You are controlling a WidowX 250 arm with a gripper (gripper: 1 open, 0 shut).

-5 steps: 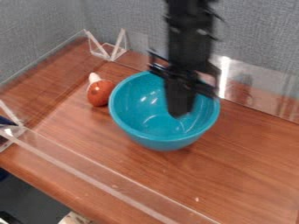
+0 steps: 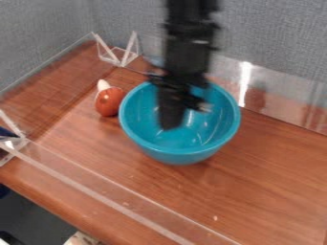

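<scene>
A blue bowl [image 2: 179, 144] sits on the wooden table. Above and partly inside it is my black gripper [image 2: 177, 103], blurred, hiding the back of the bowl; the state of its fingers is unclear. A red tomato-like object [image 2: 109, 100] with a white tip lies just left of the bowl.
Clear plastic braces stand at the back left [image 2: 118, 50] and the left edge [image 2: 10, 144]. Grey padded walls close the back and left. The wooden table [image 2: 255, 191] is clear to the right and in front.
My gripper was right of its present place a second ago and has since moved left over the bowl. The bowl looks unmoved.
</scene>
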